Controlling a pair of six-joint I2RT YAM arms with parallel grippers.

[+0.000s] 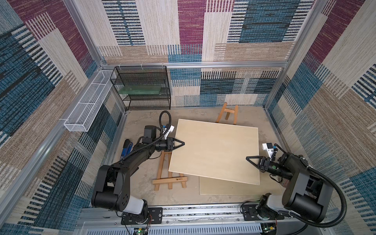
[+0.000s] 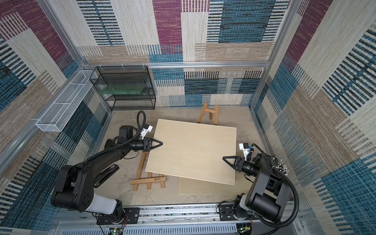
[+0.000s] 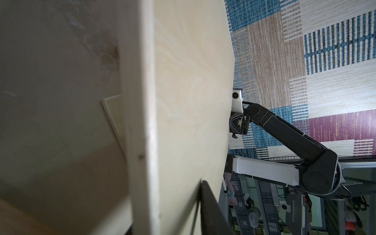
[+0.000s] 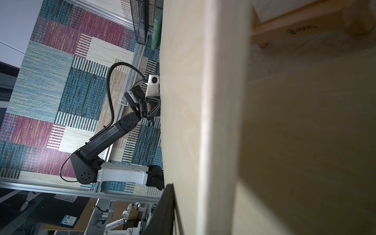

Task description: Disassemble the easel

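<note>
A large pale board (image 1: pixel 213 146) hangs tilted between my grippers over the table. My left gripper (image 1: pixel 182 143) is at its left edge; whether its fingers close on it is unclear. My right gripper (image 1: pixel 248 159) is shut on the board's right edge. In both wrist views the board's edge fills the middle. Below lies a second board (image 1: pixel 231 188), partly covered. A wooden easel (image 1: pixel 169 180) lies at the front left, partly under the held board, and another wooden frame (image 1: pixel 231 110) shows behind the board at the back.
A black wire rack (image 1: pixel 141 101) with a green sheet stands at the back left, and a white wire basket (image 1: pixel 88 101) hangs on the left rail. Dark tools (image 2: pixel 105 176) lie beside the left arm. Bare table remains at the left.
</note>
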